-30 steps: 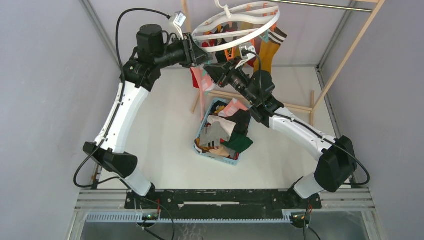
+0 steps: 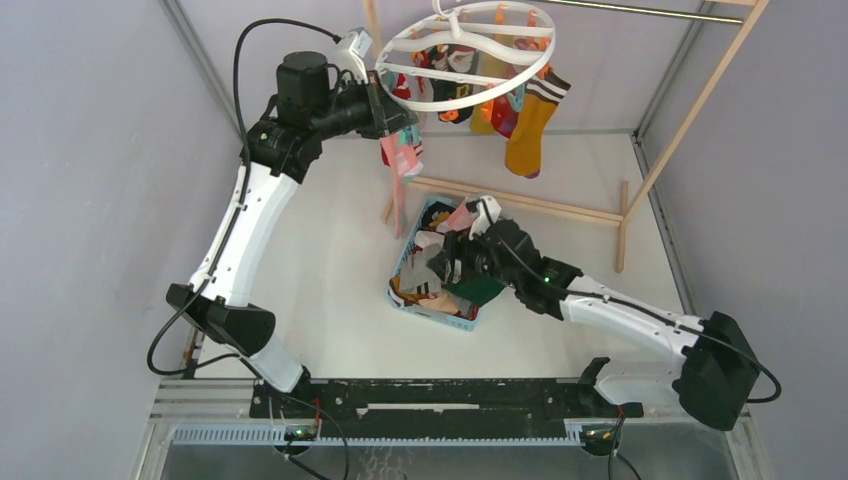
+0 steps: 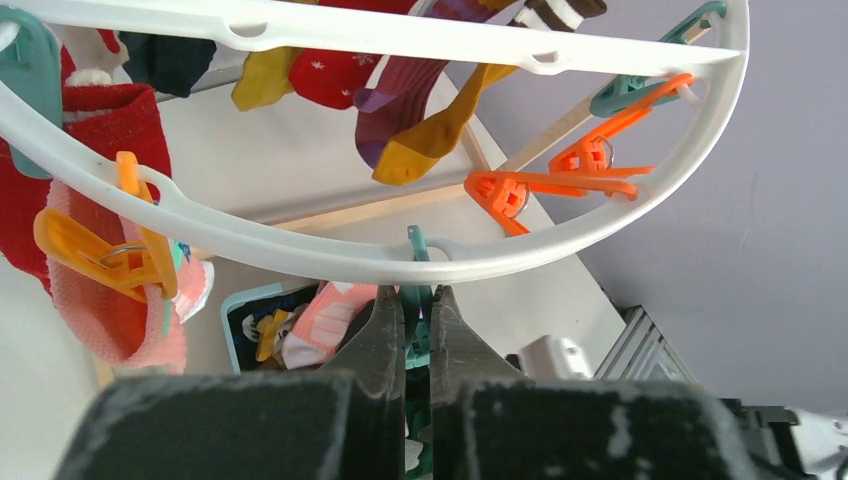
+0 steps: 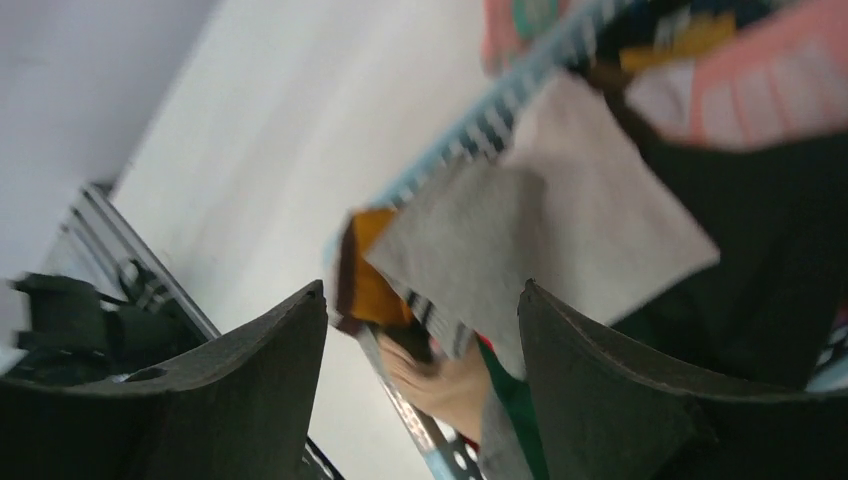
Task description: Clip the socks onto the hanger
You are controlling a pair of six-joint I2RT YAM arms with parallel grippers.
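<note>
The round white hanger (image 2: 440,106) hangs at the top of the top view, with several socks clipped to it, among them a mustard sock (image 2: 533,125) and a pink one (image 3: 130,330). At its near rim my left gripper is shut on a teal clip (image 3: 418,328); no sock shows clearly in that clip. My right gripper is open over the blue basket (image 2: 432,318), its fingers apart above a grey sock (image 4: 465,240) and a white sock (image 4: 600,180). Nothing shows held between them. The right arm hides part of the basket in the top view.
Empty orange clips (image 3: 590,152) sit on the hanger's right side in the left wrist view. A wooden stand leg (image 2: 690,125) rises at the right. Bare white table (image 2: 330,250) lies left of the basket.
My right arm has come away from the hanger beside the left gripper and down over the sock basket. The left arm has barely moved; the hanger has swung slightly.
</note>
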